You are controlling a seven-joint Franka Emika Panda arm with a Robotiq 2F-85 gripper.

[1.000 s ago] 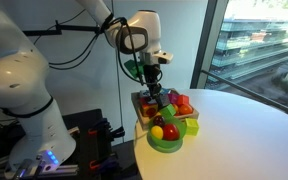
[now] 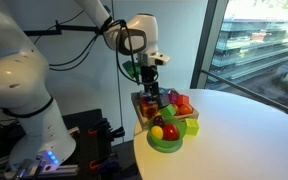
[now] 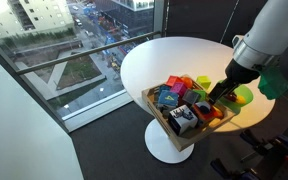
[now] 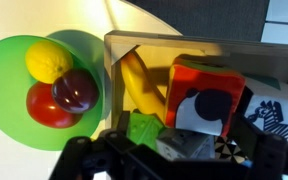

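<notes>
My gripper is open above a wooden box (image 4: 169,42), with its dark fingers at the lower edge of the wrist view. Below it lie an orange-edged block with a bear picture (image 4: 201,98), a zebra block (image 4: 272,112), a yellow banana-like piece (image 4: 137,82) and a green block (image 4: 142,131). A grey shiny piece (image 4: 184,145) shows between the fingers, apparently beneath them. In exterior view 2 the gripper (image 3: 213,98) is over the box's side nearer the bowl. Whether it touches anything there, I cannot tell.
Beside the box stands a green bowl (image 4: 9,85) with a yellow lemon (image 4: 48,61), a dark plum (image 4: 75,90) and a red fruit (image 4: 52,105). A yellow-green block (image 2: 191,127) lies by the bowl. The white table (image 2: 234,130) is bare further right.
</notes>
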